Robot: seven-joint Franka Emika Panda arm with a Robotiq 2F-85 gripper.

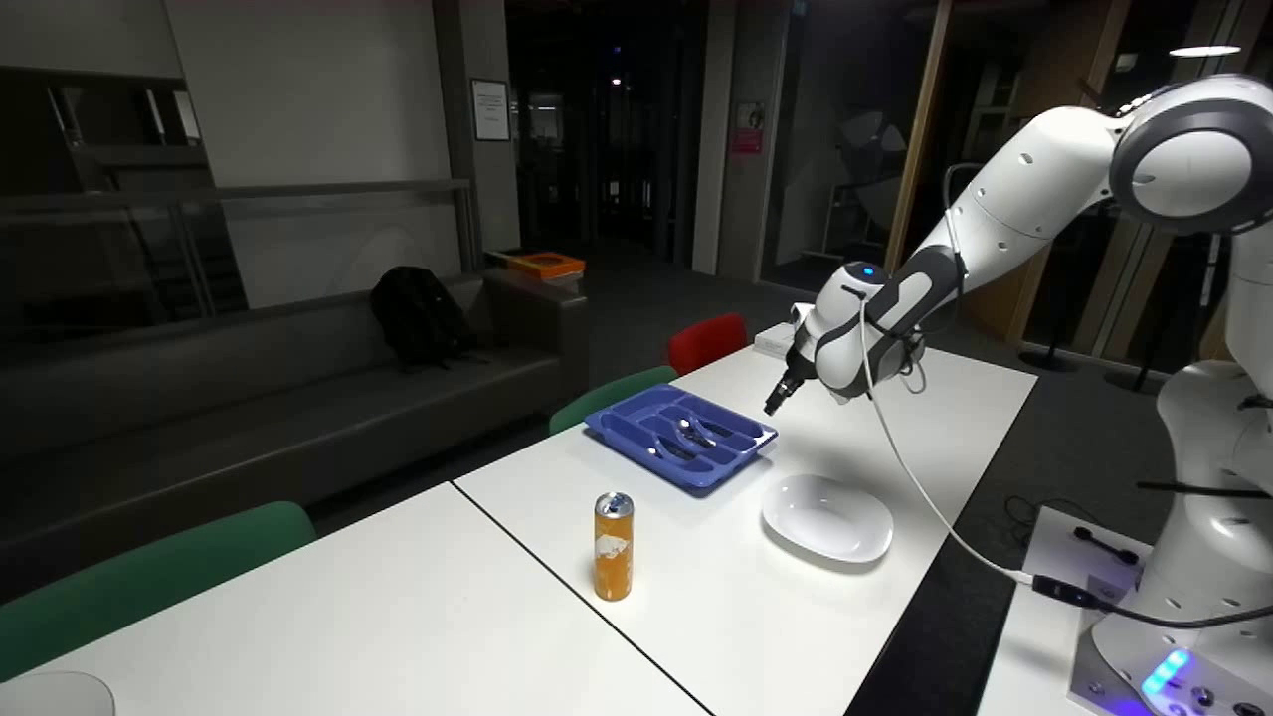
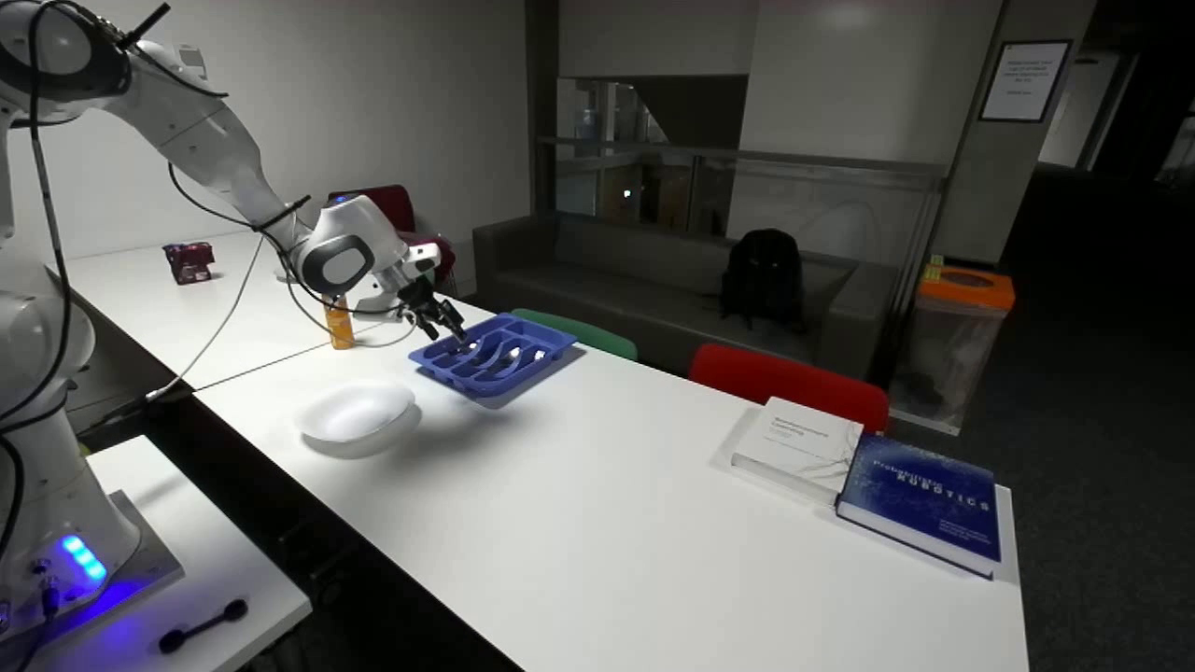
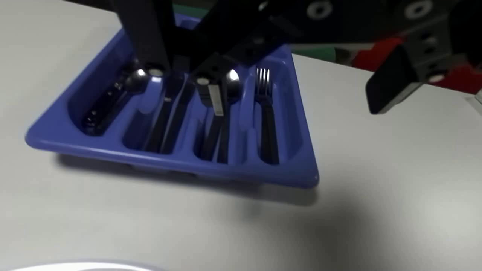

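Observation:
My gripper is open, its fingers wide apart with nothing between them, above the table. In the wrist view one finger (image 3: 214,88) overlaps the blue cutlery tray (image 3: 189,165), and the other is over bare table to its right. The tray's compartments hold a fork (image 3: 266,119), spoons with dark handles (image 3: 230,92), dark-handled knives (image 3: 169,117) and a further dark-handled piece (image 3: 108,99) at the left. The gripper hides part of the tray's far end. A white bowl (image 1: 826,519) stands empty on the table, nearer the robot base than the tray.
An orange can (image 1: 614,549) stands upright by the table seam. Two books, one white (image 2: 797,441) and one blue (image 2: 920,493), lie at the table's far end. Chairs, one of them red (image 2: 790,386), line the far edge. Open table lies between bowl and books.

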